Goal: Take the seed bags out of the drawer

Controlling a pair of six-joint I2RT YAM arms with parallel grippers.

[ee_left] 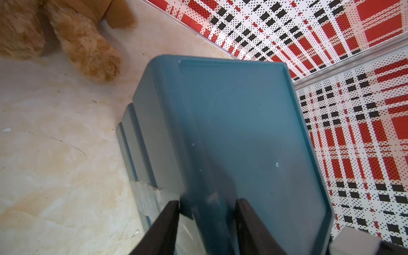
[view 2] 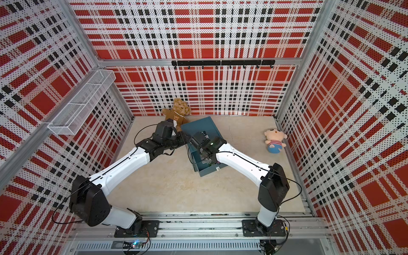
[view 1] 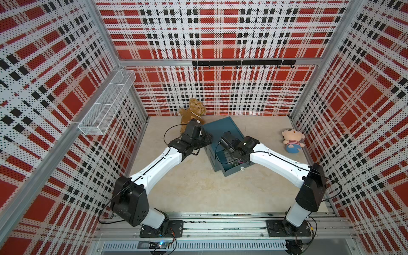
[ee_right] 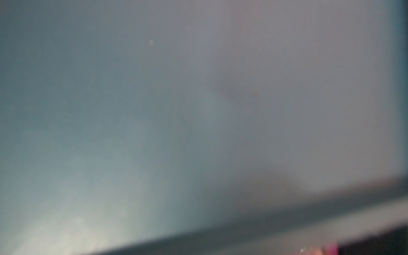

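Observation:
The blue drawer unit (view 1: 221,124) stands mid-table at an angle, its drawer (view 1: 233,170) pulled out toward the front right. Little shows of the seed bags: dim, dark shapes lie inside the drawer, and a pink bit of a bag (ee_right: 330,249) peeks in at the bottom of the right wrist view. My left gripper has its fingers apart, one on each side of the unit's top left edge. My right gripper (view 1: 235,156) reaches down over the drawer; its fingertips are hidden, and a blurred blue surface fills most of its wrist view.
A brown teddy bear (view 1: 193,111) sits behind my left gripper, close to the unit. A pink toy pig (view 1: 293,140) lies at the far right. Bare table (view 1: 199,187) spreads in front of the unit; a white wire basket (view 1: 108,102) hangs on the left wall.

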